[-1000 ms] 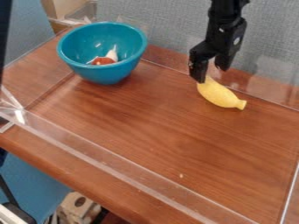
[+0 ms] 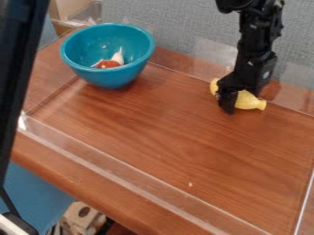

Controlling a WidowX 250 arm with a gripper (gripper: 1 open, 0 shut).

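My black gripper (image 2: pixel 227 97) is down at the back right of the wooden table, over a yellow banana-like object (image 2: pixel 251 102). Its fingers hide the middle of that object, so I cannot tell whether they are closed on it. At the back left stands a teal bowl (image 2: pixel 80 50) with a red item (image 2: pixel 109 64) and a pale piece inside.
The wooden table (image 2: pixel 160 161) is clear in the middle and front. A grey padded wall (image 2: pixel 172 23) runs along the back. A dark post stands at the left edge.
My gripper has lowered and moved onto the yellow object, covering more of it. The object appears shifted slightly right.
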